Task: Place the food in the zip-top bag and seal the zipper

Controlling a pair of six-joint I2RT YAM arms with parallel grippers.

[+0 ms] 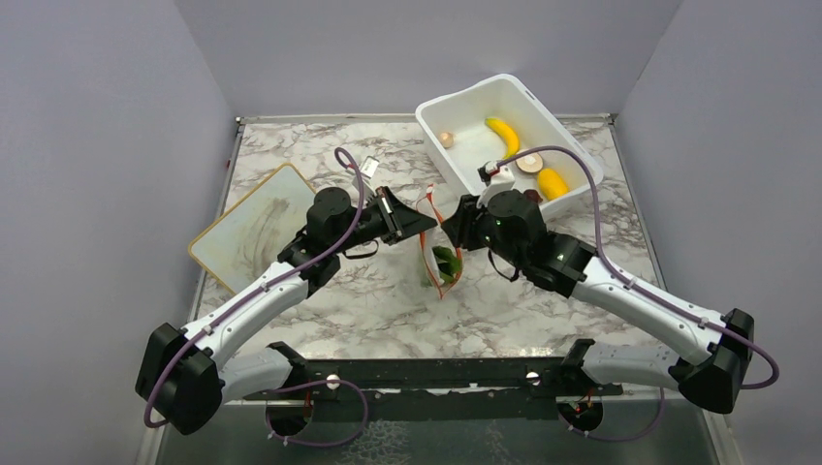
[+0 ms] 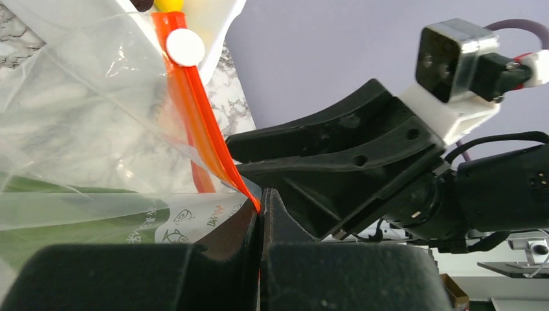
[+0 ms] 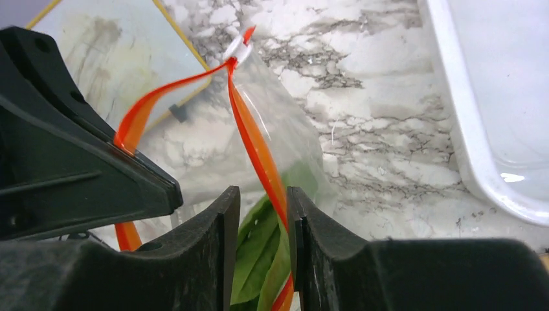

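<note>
The clear zip bag (image 1: 433, 266) stands on the table with its orange-edged mouth gaping. A green leafy-looking food item (image 3: 256, 249) lies inside it. My left gripper is shut on one orange zipper edge (image 2: 217, 139). At the far end of the zipper sits a white slider (image 3: 237, 50), with nothing gripping it. My right gripper is part open at the opposite side of the mouth. The other orange edge (image 3: 264, 159) runs between its fingers, nearer the right one, and is not clamped. The right fingers (image 2: 336, 129) are close beside the left fingertips.
At the back right a white bin (image 1: 465, 167) holds a banana (image 1: 503, 134), another yellow item (image 1: 553, 183) and a few smaller foods. A yellow-rimmed board (image 1: 254, 228) lies at the left. Bare marbled table (image 1: 388, 320) shows in front of the bag.
</note>
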